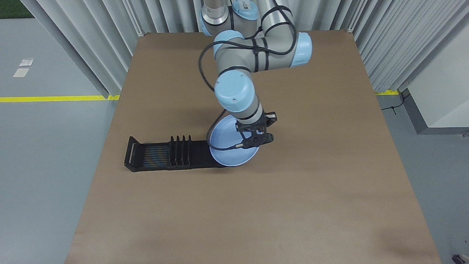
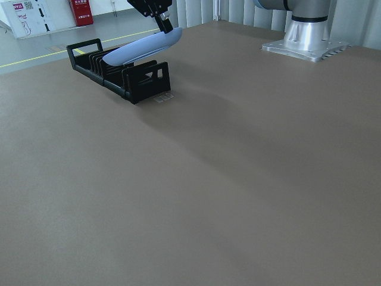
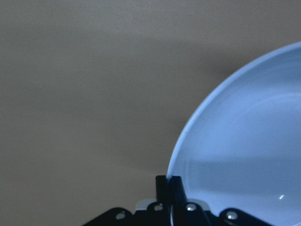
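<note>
A light blue plate (image 1: 226,156) is held tilted above the right end of a black plate rack (image 1: 154,156); in the left view the plate (image 2: 140,47) hangs over the rack (image 2: 143,86). My gripper is shut on the plate's rim, which in the wrist view curves up from between the fingers to the upper right. In the front view the fingertips are hidden beneath the wrist housing. The rack stands on the brown table, with several dividers near its middle.
The table (image 1: 263,211) is clear in front of the rack and to the right. My arm's metal base (image 2: 303,47) stands at the back. Curtains line the back edge.
</note>
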